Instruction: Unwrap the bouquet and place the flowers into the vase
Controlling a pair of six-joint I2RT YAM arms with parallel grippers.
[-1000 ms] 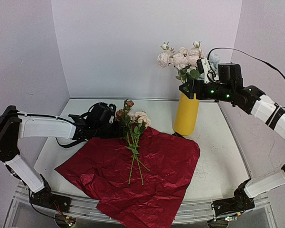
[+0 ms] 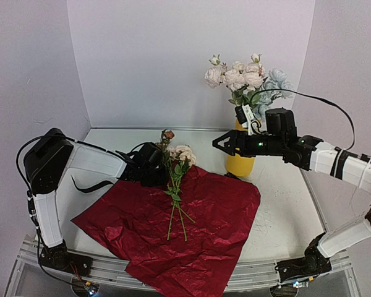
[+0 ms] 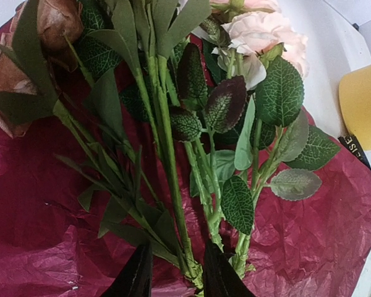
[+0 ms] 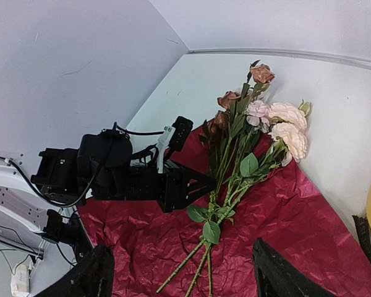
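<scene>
Pink and brownish roses (image 2: 183, 154) lie on dark red wrapping in the top view, green stems (image 2: 179, 213) toward the front. My left gripper is open just above the bunch; in the left wrist view the stems pass by its fingertips. Seen from the right wrist, that left gripper reaches the stems from the side, below the blooms. My right gripper (image 2: 217, 143) is open and empty, in front of the yellow vase (image 2: 240, 166). White and pale blue flowers (image 2: 235, 77) stand in the vase.
Crumpled red wrapping (image 2: 191, 260) covers the middle of the white table (image 2: 275, 204). A dark strap (image 4: 363, 238) lies by the vase's foot. Walls close in the back and sides; the table's right side is bare.
My left gripper has moved right and slightly forward, onto the flowers. My right gripper has come down and left from the vase's top. The flowers have stayed put.
</scene>
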